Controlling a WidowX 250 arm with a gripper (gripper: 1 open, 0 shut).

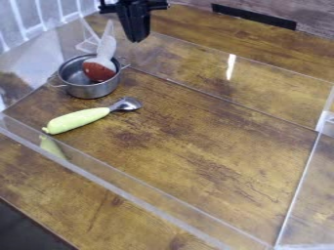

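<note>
My black gripper (137,14) is at the top of the view, above and to the right of a steel pot (84,88); its fingers look shut, with nothing visible between them. In the pot rests a red object (97,71), with a white piece (105,41) rising from it against the pot's inside. In front of the pot lies a metal spoon or scoop (125,104) with a pale yellow-green handle, its metal head at the right end.
The wooden table (209,146) is clear across the middle and right. Clear panels border it, and a dark strip (255,15) is at the back right.
</note>
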